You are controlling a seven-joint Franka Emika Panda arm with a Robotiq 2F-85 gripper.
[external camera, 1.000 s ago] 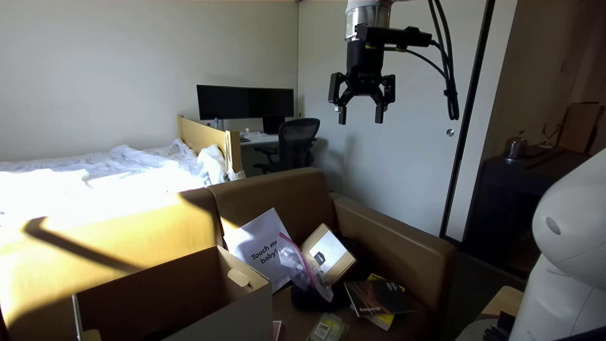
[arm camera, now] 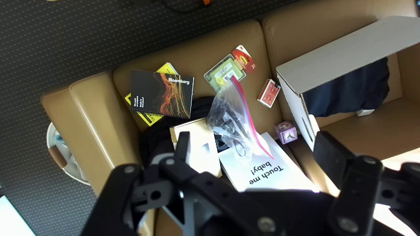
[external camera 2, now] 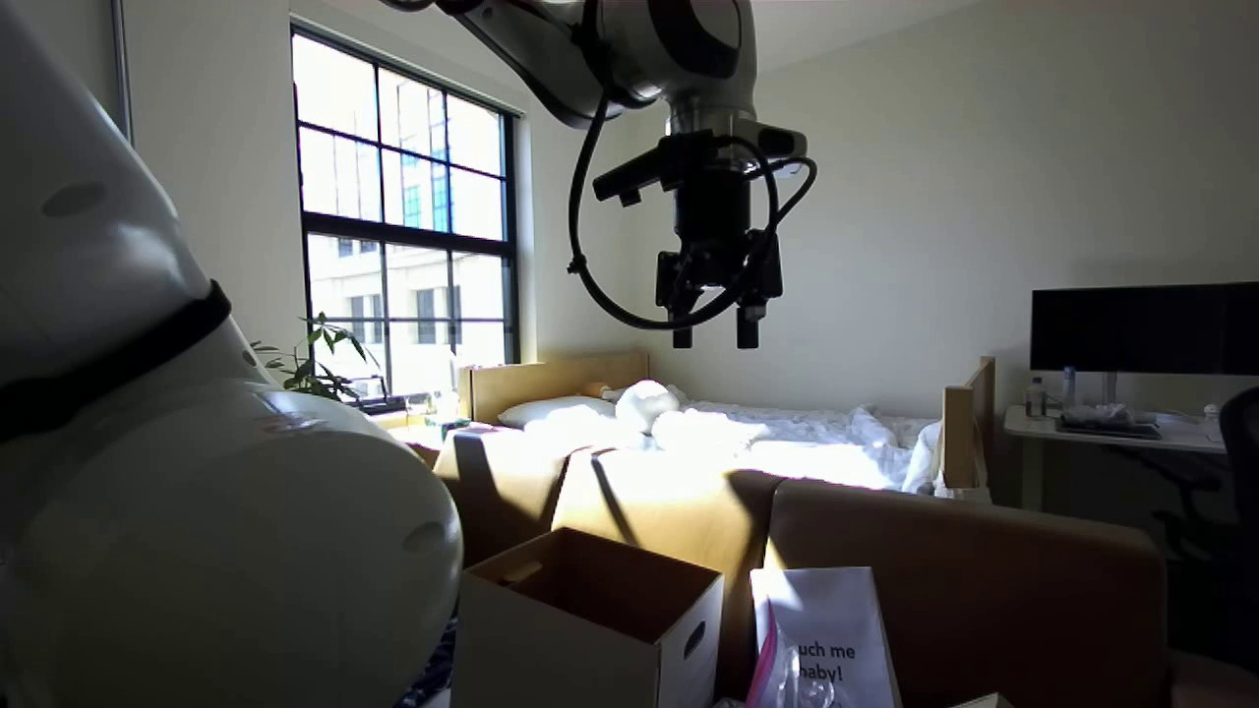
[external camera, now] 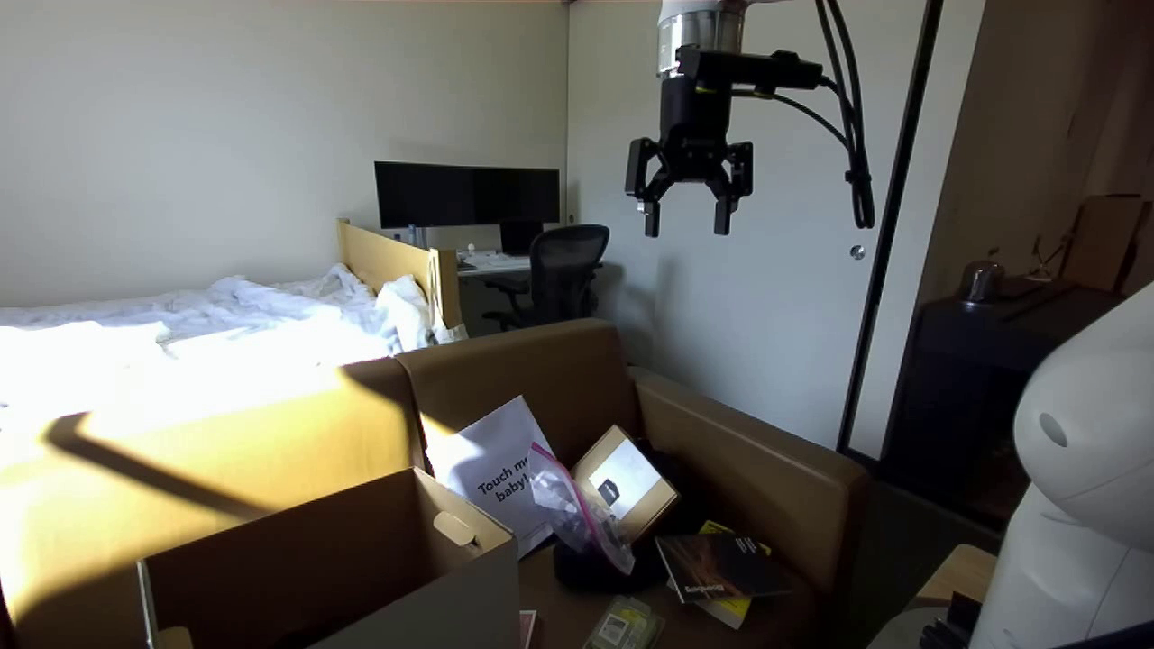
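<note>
High above the brown couch, my gripper (external camera: 686, 229) stands open, its two fingers wide apart and only air between them. Exterior view 2 also has the gripper (external camera 2: 715, 340) in front of the bare wall. On the couch seat lie a clear zip bag (arm camera: 232, 114) with a pink seal, a white sheet (arm camera: 271, 169) reading "Touch me baby!", a small cardboard box (arm camera: 202, 147), and a dark Bloomberg notebook (arm camera: 161, 94) over a yellow book (arm camera: 147, 118). A green clear package (arm camera: 224, 72), a red card box (arm camera: 269, 93) and a purple cube (arm camera: 286, 132) lie nearby.
A large open carton (external camera: 454, 584) stands on the couch beside these things, with dark cloth (arm camera: 346, 90) inside. The couch armrest (external camera: 746, 433) rises at the other side. Behind the couch are a bed (external camera 2: 814, 442) and a desk chair (external camera: 568, 265).
</note>
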